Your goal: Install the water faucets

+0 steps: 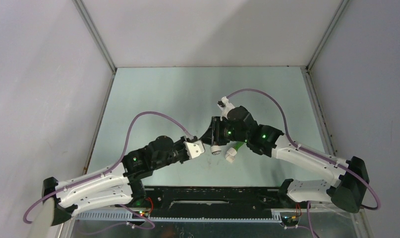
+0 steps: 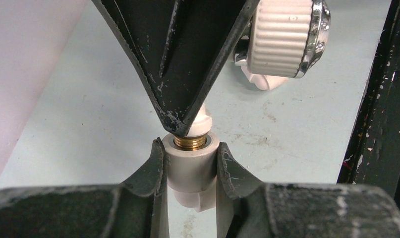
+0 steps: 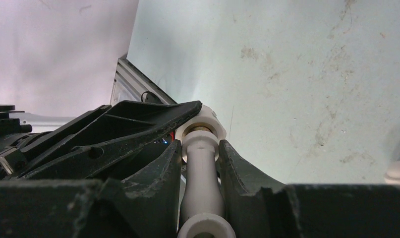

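My left gripper is shut on a white pipe fitting (image 2: 190, 171), its fingers touching both sides. A brass threaded end (image 2: 190, 143) sits partly in the fitting's round mouth, with some thread showing above the rim. It belongs to the white faucet (image 3: 201, 178), whose body my right gripper is shut on. One black finger (image 2: 180, 94) of the right gripper reaches down close to the fitting's rim. The faucet's ribbed handle (image 2: 282, 39) with a chrome ring stands off to the side. In the top view, the grippers meet and hide most of the joint.
Another white fitting (image 1: 231, 154) with a green part (image 1: 238, 146) lies on the table under the right arm. The pale table (image 1: 153, 94) is clear at the back and left. A black rail (image 1: 207, 196) runs along the front edge.
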